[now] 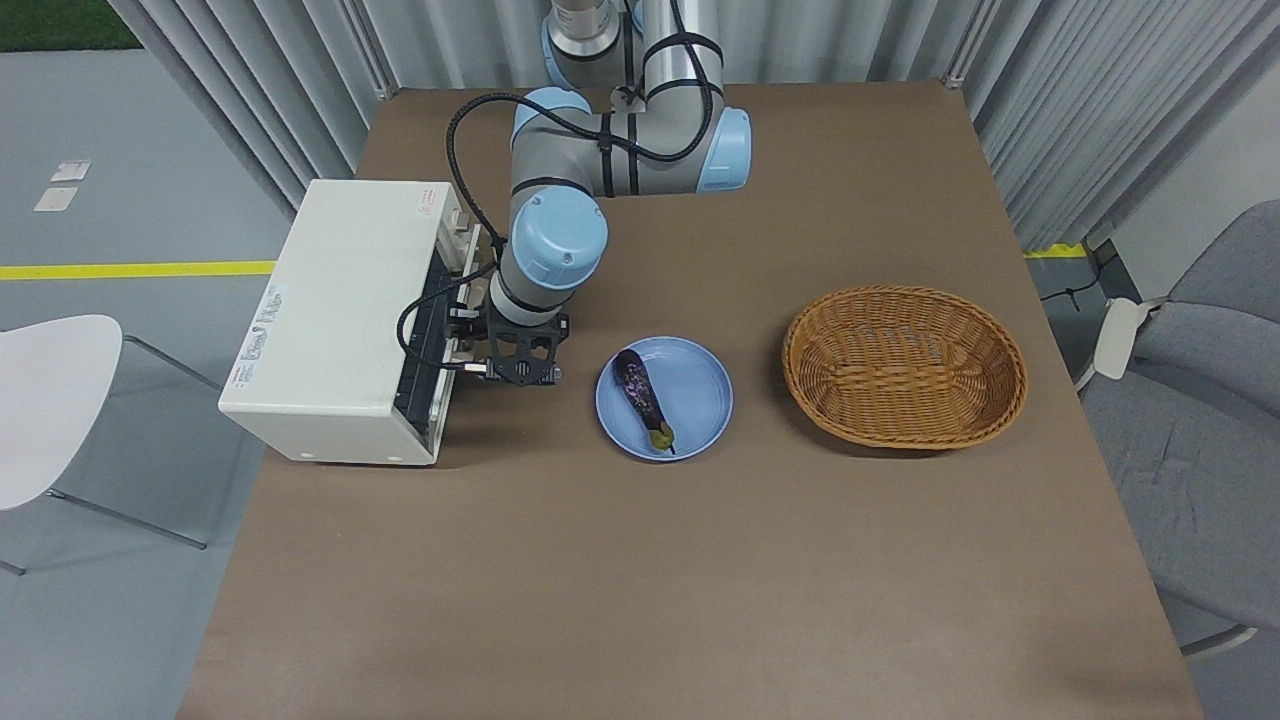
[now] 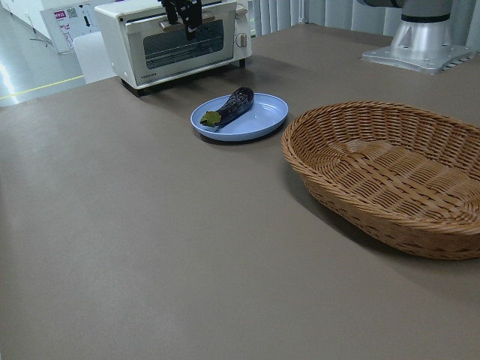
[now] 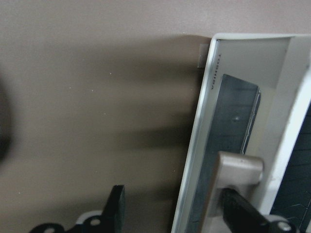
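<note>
A white toaster oven stands at the table's left; in the wrist view its glass door is tilted partly open. My gripper is open at the door, one dark finger against the beige handle, the other out over the table. A dark purple eggplant lies on a blue plate, just right of the oven. A brown wicker basket sits further right.
The front of the table is clear, as is the back right. Chairs stand beyond both side edges; the arm's base is at the back.
</note>
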